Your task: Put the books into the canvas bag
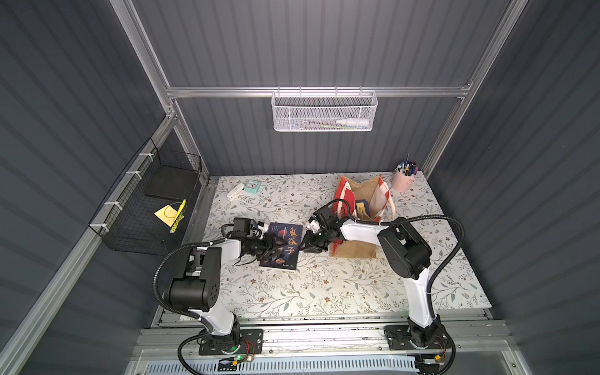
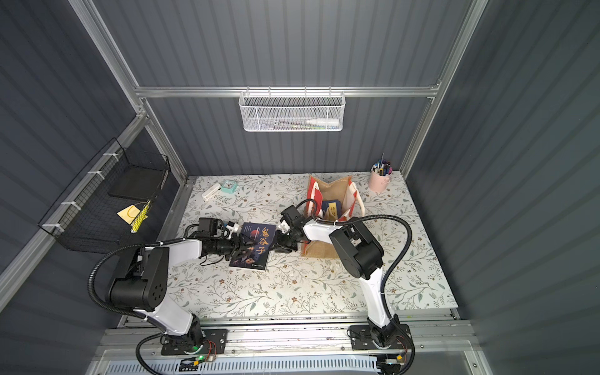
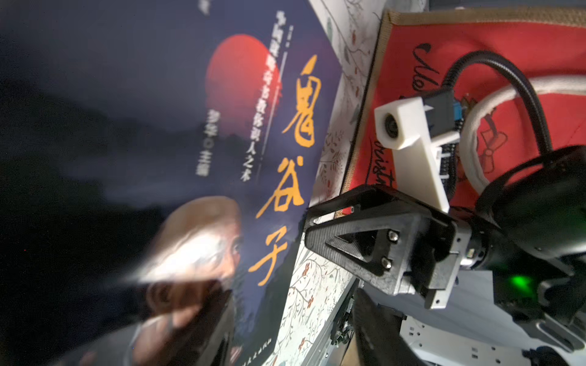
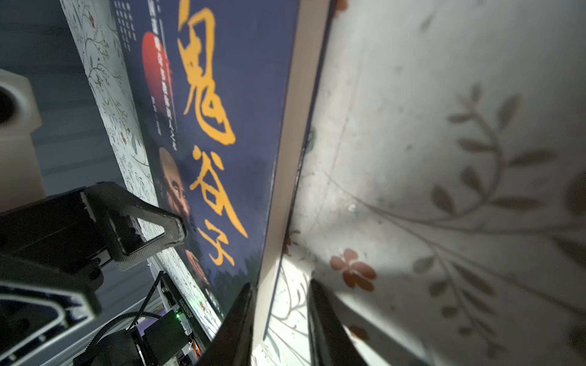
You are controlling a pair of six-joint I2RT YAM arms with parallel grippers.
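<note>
A dark blue book (image 1: 292, 253) with yellow characters lies slightly turned on the table. Over its left side reaches my left gripper, whose fingers stand apart above the cover with nothing visibly gripped. At the book's right side my right gripper is also open; the book's page edge passes between its fingers near a corner. Whether either finger touches the book I cannot tell. The red and tan canvas bag (image 1: 353, 250) stands open behind the right arm, with another blue and yellow book (image 2: 332, 209) inside.
A pink pen cup (image 1: 402, 182) stands at the back right, and a small teal box (image 1: 252, 186) beside a white object (image 1: 235, 192) at the back left. A black wire basket (image 1: 134, 228) hangs on the left. The table's front is clear.
</note>
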